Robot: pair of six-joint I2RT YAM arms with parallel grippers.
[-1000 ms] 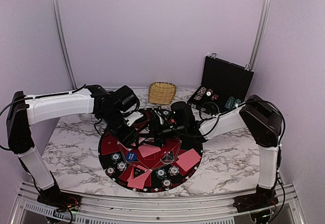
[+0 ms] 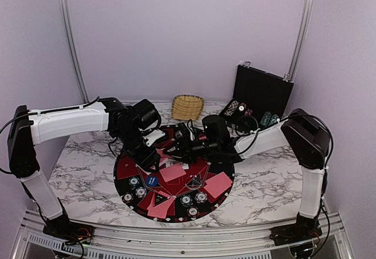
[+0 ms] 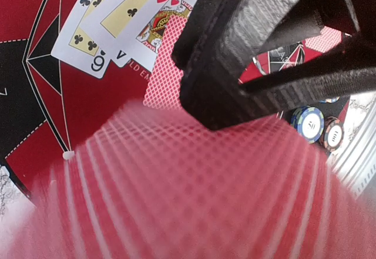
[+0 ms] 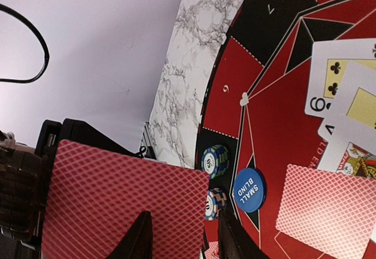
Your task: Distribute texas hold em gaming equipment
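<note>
My left gripper is low over the red-and-black poker mat, shut on red-backed cards that fill the lower left wrist view. Beside it my right gripper hangs near the mat's centre; in its wrist view a red-backed card is by its dark fingertips, which stand apart, and whether it is gripped is unclear. Face-up cards, including a six of clubs and a jack of hearts, lie beside a face-down card. A blue small blind button sits nearby.
An open chip case stands at back right, a wicker basket at back centre. Chip stacks and face-down cards rest round the mat. Bare marble is free at both sides.
The right arm and gripper have shifted slightly, mostly rightward, away from the left gripper. The left arm and the mat's visible items look unchanged.
</note>
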